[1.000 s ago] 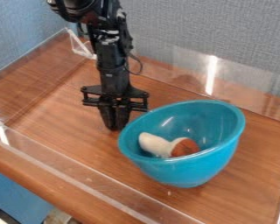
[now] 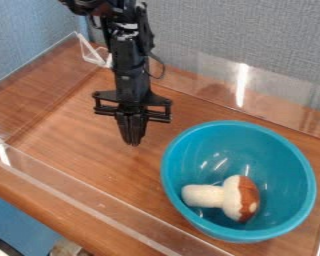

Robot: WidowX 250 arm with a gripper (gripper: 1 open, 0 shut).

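My black gripper [image 2: 132, 128] hangs over the wooden table left of the teal bowl [image 2: 238, 140], apart from it, its fingers shut with nothing visible between them. Inside the bowl, toward its lower part, lies a toy mushroom [image 2: 223, 197] with a white stem and a brown-and-white cap.
The wooden table [image 2: 63, 120] is clear to the left and in front of my gripper. A grey back wall [image 2: 243, 40] stands behind, with clear edging strips along the table's sides.
My gripper has risen slightly. The bowl has shifted right and toward the front and looks less tipped, with its inside now more visible and the mushroom lower in the view.
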